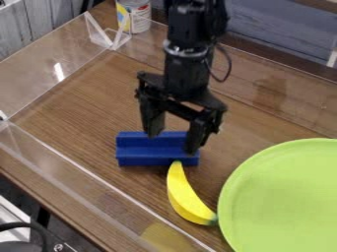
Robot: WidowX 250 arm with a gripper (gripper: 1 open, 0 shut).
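Note:
My black gripper hangs over a blue block on the wooden table, its two fingers apart over the block's middle and right end, open. A yellow banana lies just in front of the block, its tip at the block's lower right edge. To the right lies a large light green plate.
A can stands at the back left. Clear plastic walls edge the table along the left and front. The table's middle left and back right are bare wood.

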